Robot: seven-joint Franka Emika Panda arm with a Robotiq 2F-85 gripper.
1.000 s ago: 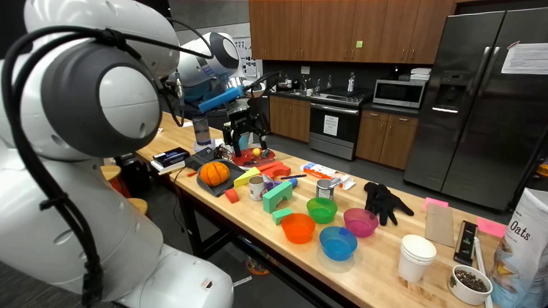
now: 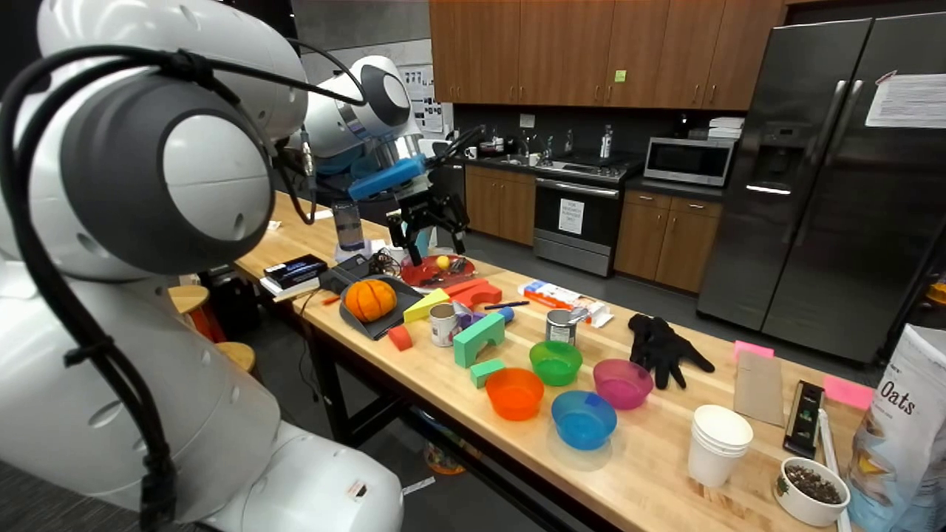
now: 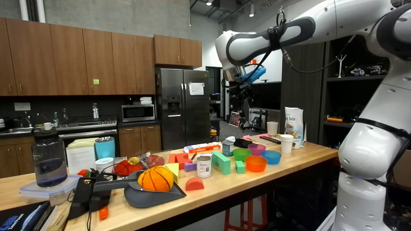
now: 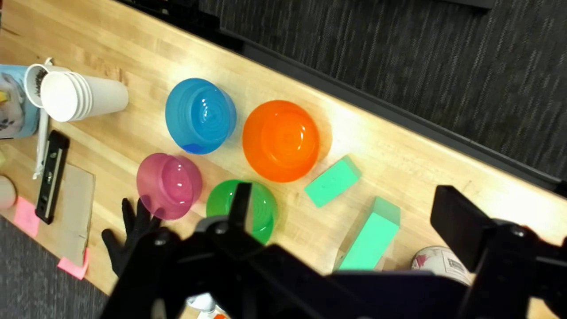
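Observation:
My gripper is open above the table, its two black fingers [image 4: 456,226] spread wide with nothing between them. Below it in the wrist view lie a small green block [image 4: 333,181] and a larger green arch block [image 4: 373,236]. Four-sided grouping aside, the bowls stand apart from the fingers: orange bowl [image 4: 280,141], blue bowl [image 4: 200,116], pink bowl [image 4: 168,186] and green bowl [image 4: 266,212], the last partly covered by one finger. All the bowls look empty. In exterior view 1 the gripper [image 2: 436,251] hangs high, well clear of the tabletop.
A white can [image 3: 204,166], a yellow block [image 3: 173,171] and a dustpan [image 3: 154,196] holding an orange ball [image 3: 156,179] crowd one end. Stacked white cups [image 2: 718,443], a black glove [image 2: 663,349] and an oats bag [image 2: 904,425] occupy the other. Bare wood [image 2: 567,468] shows along the front edge.
The gripper has tilted slightly and shifted a little in exterior view 1. Objects on the table have not moved.

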